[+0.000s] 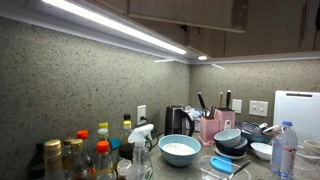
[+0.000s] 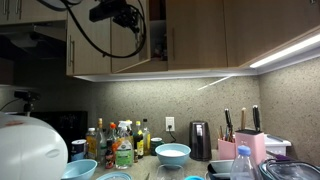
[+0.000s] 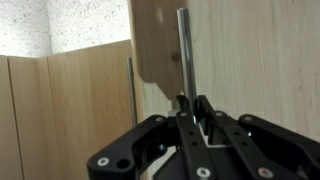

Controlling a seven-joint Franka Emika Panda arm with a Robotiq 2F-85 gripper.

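A wooden cabinet door fills the right part of the wrist view, with a slim metal bar handle standing off it. My gripper is shut on this handle near its lower end. In exterior view 2 the dark gripper is high up at the upper cabinets, beside an opening where the inside shows, so the door stands partly open. Exterior view 1 shows a door angled out from the cabinets; the gripper itself is hidden there.
Well below, the counter holds several bottles, a light-blue bowl, a kettle, a pink knife block and a water bottle. A second bar handle is on the neighbouring cabinet door.
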